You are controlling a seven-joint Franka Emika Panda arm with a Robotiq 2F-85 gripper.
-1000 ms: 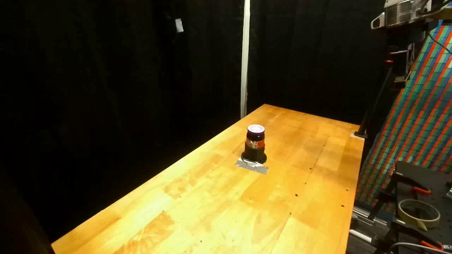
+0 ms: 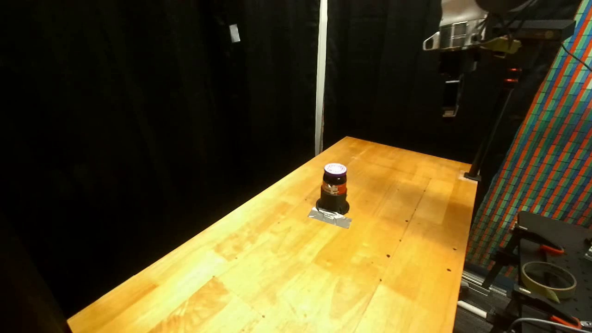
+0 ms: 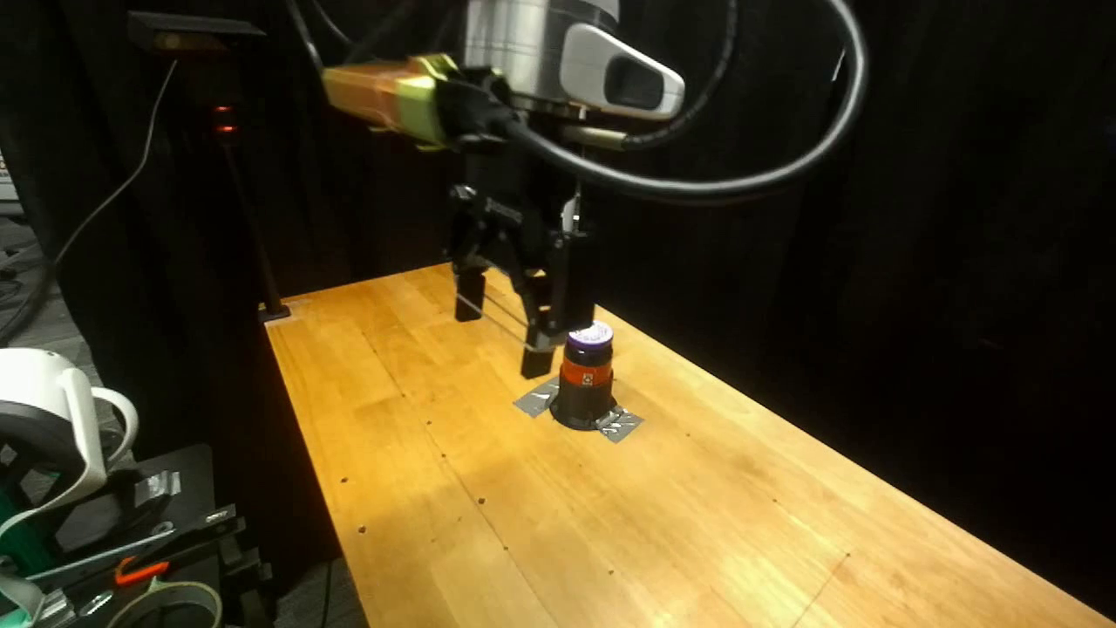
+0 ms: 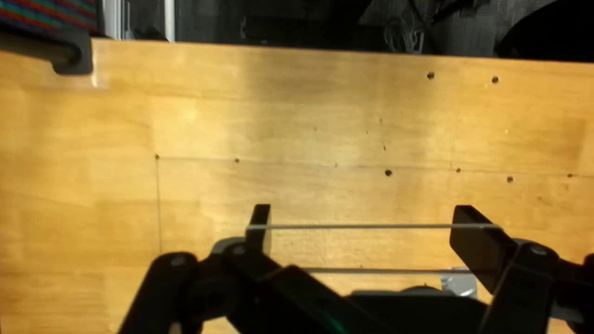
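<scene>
A dark jar with an orange label and a pale purple-rimmed lid [image 2: 334, 188] stands upright in a black holder [image 2: 333, 203], taped to the wooden table. In the second exterior view the same jar [image 3: 588, 366] appears just right of my gripper [image 3: 504, 335], which is high above the table. My gripper is open wide in the wrist view, with only thin straight lines across the gap and bare wood below. The gripper body hides most of the jar and holder there; a bit of silver tape [image 4: 461, 284] shows near the right finger.
The rest of the wooden table [image 2: 266, 266] is clear. A thin post [image 2: 488, 133] rises at its far right corner. Beyond the table's side, a black cart [image 2: 571, 244] carries clamps and a tape roll [image 2: 548, 280]. Black curtains hang behind.
In the first exterior view my arm and gripper have moved left, inward over the table from near the checkered curtain. The jar and its holder have not moved.
</scene>
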